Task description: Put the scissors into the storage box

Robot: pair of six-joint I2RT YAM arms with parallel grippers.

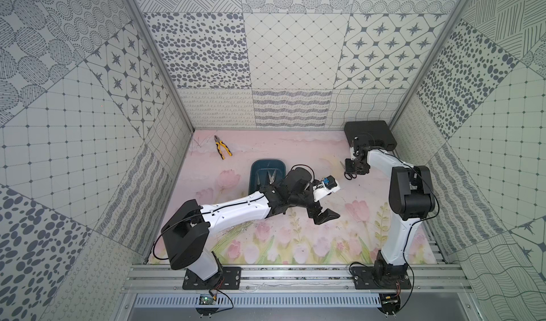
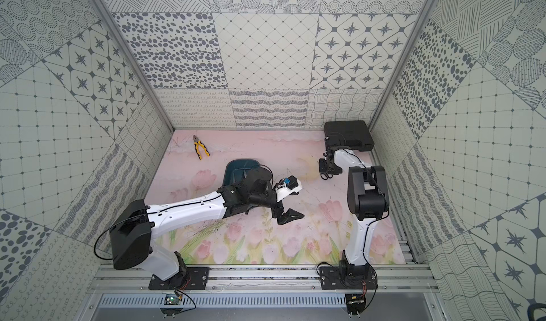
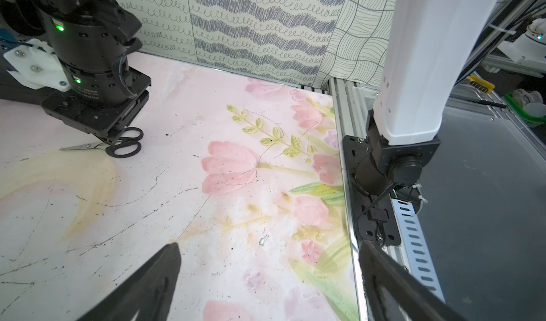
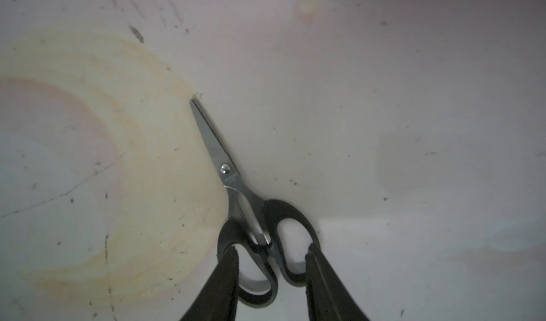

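Observation:
Black-handled scissors (image 4: 227, 170) lie flat on the table, blades pointing away from the handles in the right wrist view. My right gripper is directly over their handles, fingers part open; whether it touches them I cannot tell. In the top left view it hovers at the right back (image 1: 356, 164). My left gripper (image 1: 326, 217) hangs open over the middle front, nothing between its fingers. The teal storage box (image 1: 257, 165) is at the centre, partly hidden by the left arm, with silvery items inside.
A black case (image 1: 369, 128) stands at the back right, just beyond my right gripper. Yellow-handled pliers (image 1: 223, 149) lie at the back left. The back middle and front of the table are clear.

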